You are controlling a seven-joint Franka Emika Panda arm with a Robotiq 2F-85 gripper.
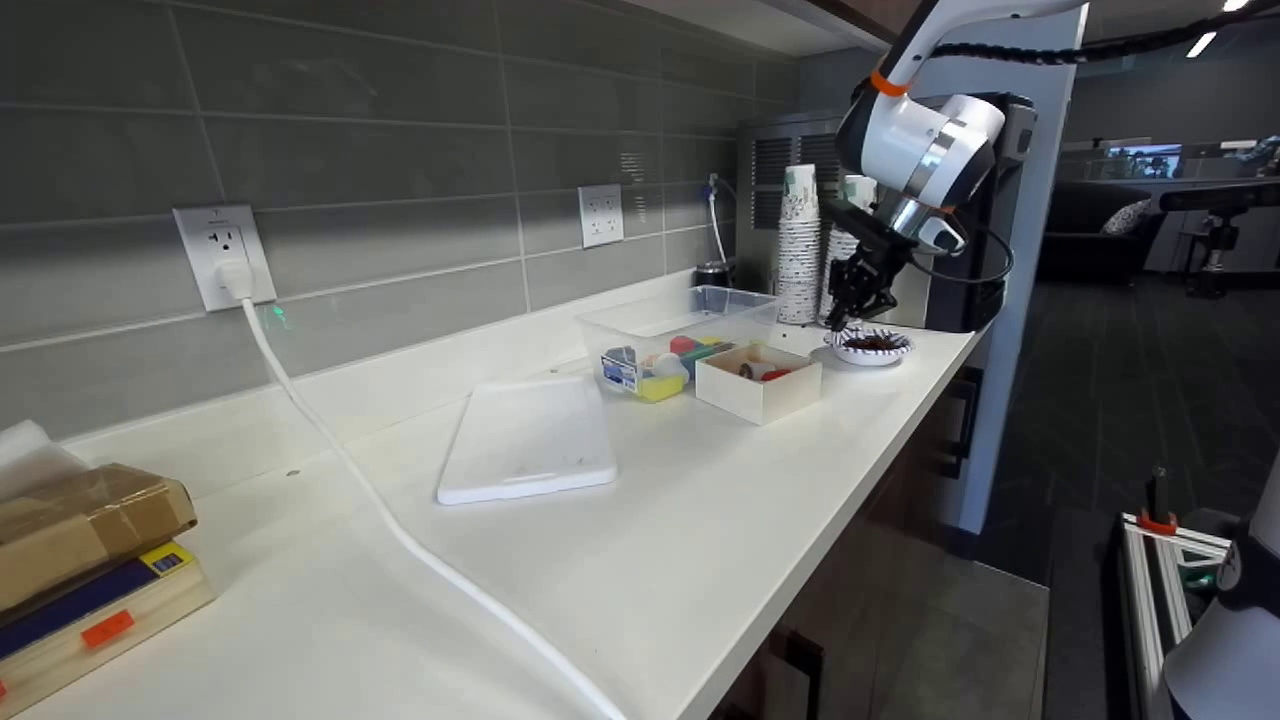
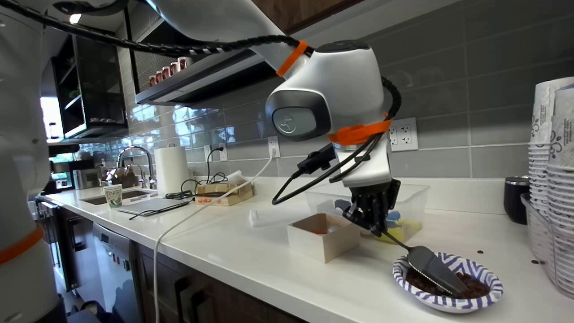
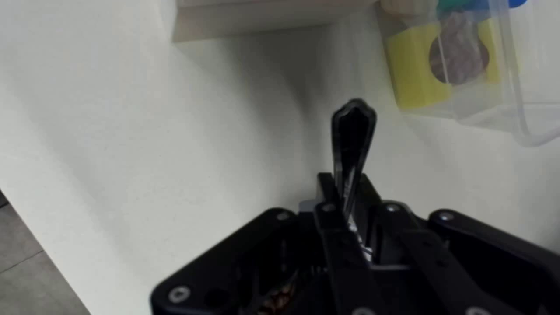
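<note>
In exterior view 2 my gripper [image 2: 379, 230] is shut on the handle of a dark serving spatula [image 2: 433, 264]. The spatula slants down to the right, its blade over the patterned bowl [image 2: 401, 282] and its tip at the dark brown contents [image 2: 476, 288]. How deep the tip reaches is hard to tell. The bowl [image 1: 902, 353] stands below the gripper [image 1: 840, 314] in exterior view 1. In the wrist view the black handle end [image 3: 354, 131] sticks up from between the shut fingers; the blade is hidden behind the gripper.
Close to the gripper stand a small open box [image 2: 323, 245] and a clear bin [image 2: 422, 202] with toys. Stacked paper cups [image 2: 543, 177] are right of the bowl. The counter's front edge [image 1: 846, 516] runs near the bowl. A white board [image 1: 528, 438] lies farther along.
</note>
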